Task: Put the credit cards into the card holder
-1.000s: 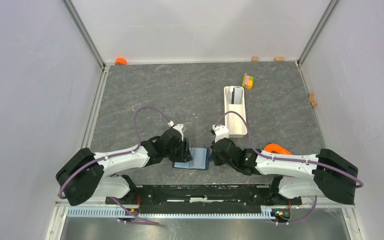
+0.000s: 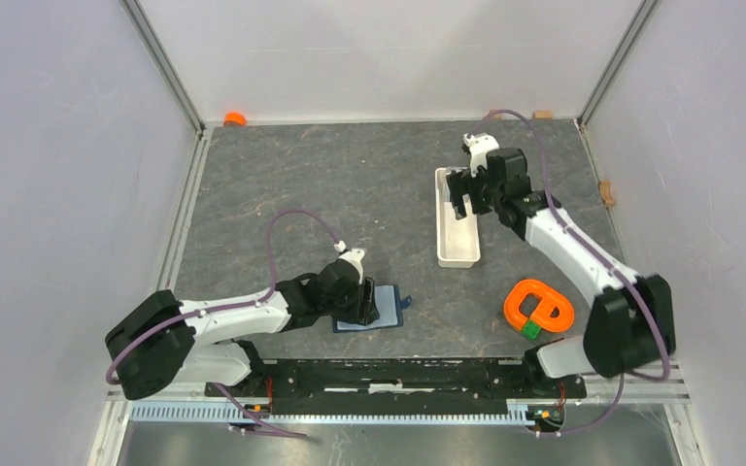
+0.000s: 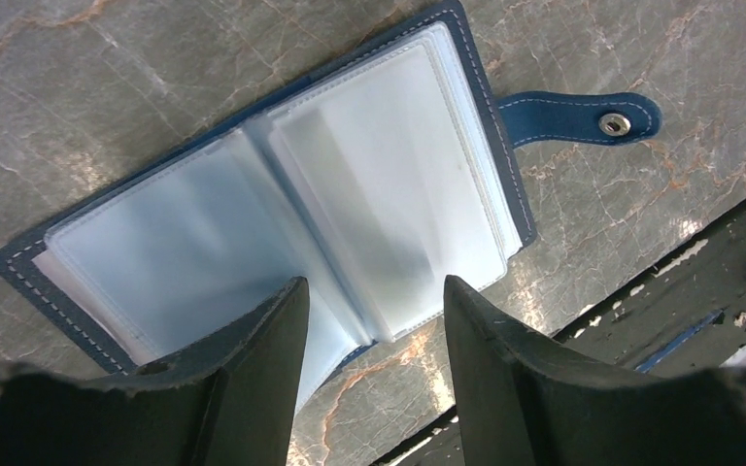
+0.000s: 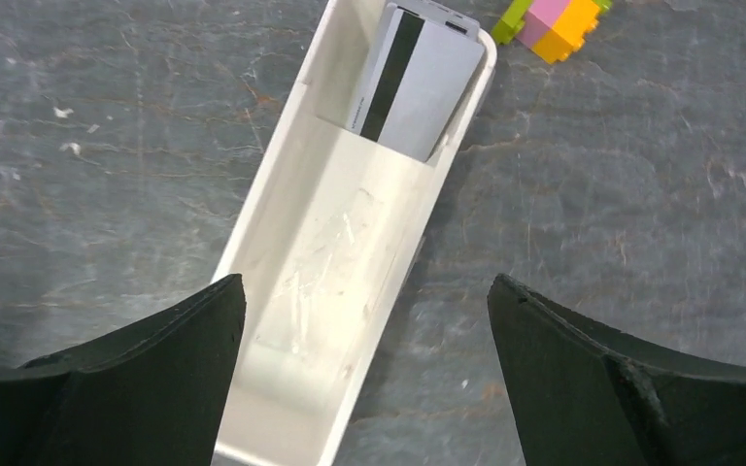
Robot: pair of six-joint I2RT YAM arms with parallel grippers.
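Observation:
The card holder (image 3: 398, 165), dark blue with clear sleeves, lies spread flat, its snap strap (image 3: 573, 116) stretched out to one side. Just above it is my left gripper, part open, with nothing between its fingers. A white card with a black stripe (image 4: 418, 78) lies at the far end of a long white tray (image 4: 301, 282) in the right wrist view; whether more cards lie under it cannot be told. My right gripper stands open over the tray, its fingers empty. In the top view that arm hides most of the card end.
Colored toy blocks (image 4: 554, 24) stand beside the tray's far end. An orange ring-shaped toy with a green block (image 2: 539, 309) sits at the front right. Orange cap (image 2: 234, 118) at the back left. The table's left is otherwise bare.
My right arm has swung from beside the card holder up and back to the tray, uncovering the orange toy. The left gripper has shifted only slightly over the holder.

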